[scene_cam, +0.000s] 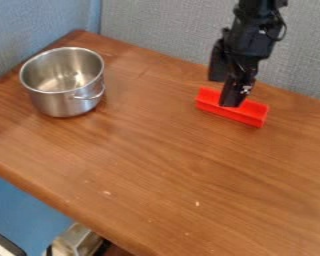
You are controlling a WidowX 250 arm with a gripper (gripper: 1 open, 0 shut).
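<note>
My black gripper (231, 82) hangs at the upper right, just over a red bar-shaped object (244, 114) on the wooden table (163, 180). Its lower finger reaches down at the bar's middle. The gripper is seen side-on, so the space between its fingers is mostly hidden. A steel pot (63, 90) with a side handle stands at the upper left of the table.
A grey fabric wall (163, 30) runs behind the table and a blue one along the left. The middle and front of the table are clear. A metal object (72, 242) shows beyond the lower-left edge.
</note>
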